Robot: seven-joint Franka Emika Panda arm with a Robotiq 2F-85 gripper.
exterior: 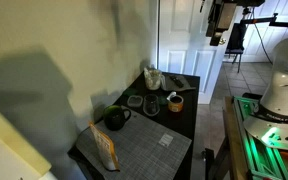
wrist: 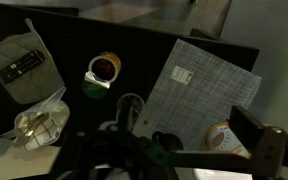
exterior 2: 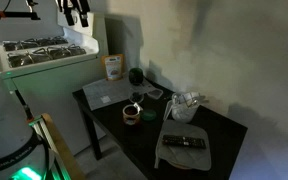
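Observation:
High above the table's near side, my gripper [exterior: 218,38] is open and apart from everything on the table; in the wrist view its dark fingers [wrist: 249,132] reach in from the lower edge. Below, an orange-brown jar [wrist: 105,68] with a pale label stands on the black table, a green round lid [wrist: 94,90] beside it. A clear glass [wrist: 130,106] is close by. The dark mug [exterior: 116,118] is at the grey mat's edge, partly hidden by the gripper in the wrist view. An upright white and orange pouch [exterior: 106,148] stands near the mat.
A grey woven mat [wrist: 209,90] carries a small pale card [wrist: 181,75]. On a grey pot holder [exterior 2: 199,158] lies a black remote-like object [exterior 2: 184,141]; a clear plastic container [exterior 2: 184,104] sits behind it. A white stove [exterior 2: 44,77] stands beyond the table. The table's near middle is bare.

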